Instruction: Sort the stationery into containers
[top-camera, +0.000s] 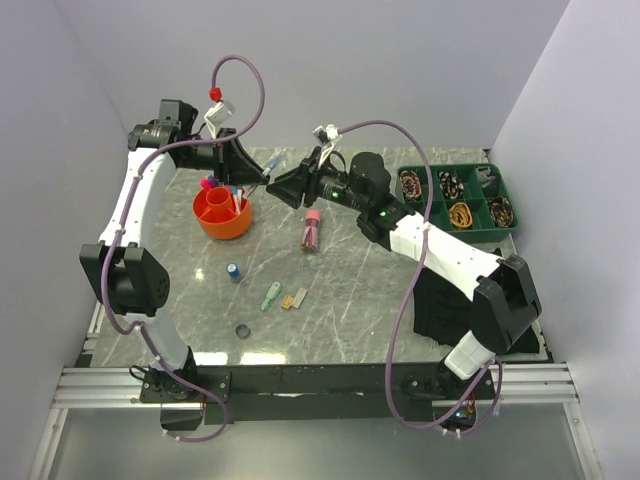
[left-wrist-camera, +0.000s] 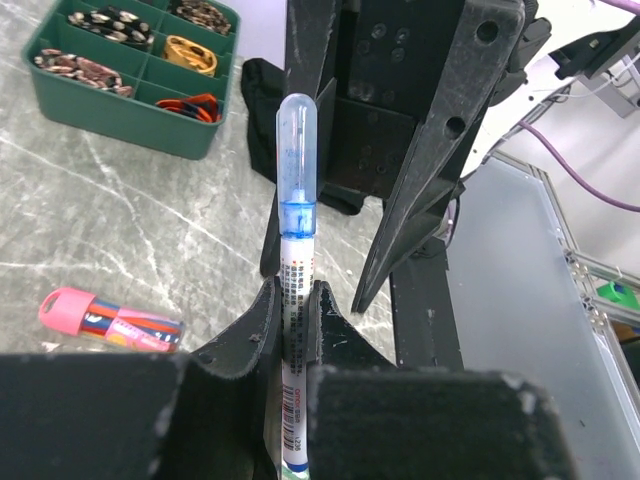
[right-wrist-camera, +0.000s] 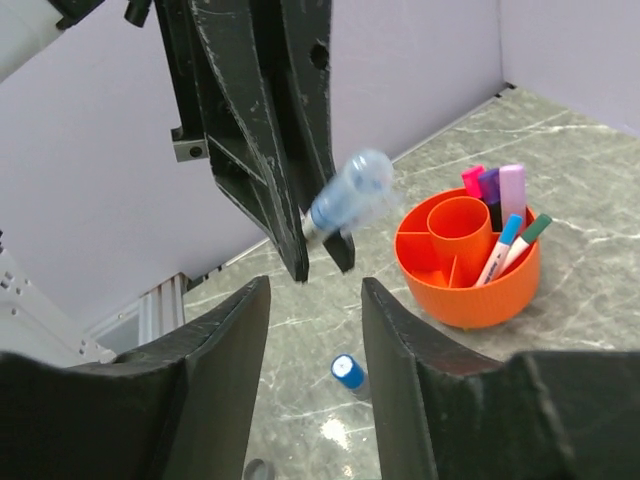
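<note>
A slim white pen (left-wrist-camera: 296, 330) with a clear blue cap (left-wrist-camera: 297, 165) stands upright in my left gripper, which is shut on its white barrel. In the right wrist view, the cap (right-wrist-camera: 352, 190) pokes toward the camera above the gap of my right gripper. That gripper is open, its fingers (right-wrist-camera: 235, 345) apart with nothing between them. Both grippers face each other closely over the table's back left. The round orange organizer (right-wrist-camera: 468, 305) holds several markers. A green compartment tray (top-camera: 478, 236) with hair ties sits at the right.
A pink-capped tube (top-camera: 311, 230) lies mid-table. Nearer the front are a blue-topped cylinder (top-camera: 233, 272), a green item (top-camera: 271, 296), small blocks (top-camera: 294, 299) and a grey ring (top-camera: 243, 331). Black cloth (top-camera: 440, 305) lies at the right. The middle right is clear.
</note>
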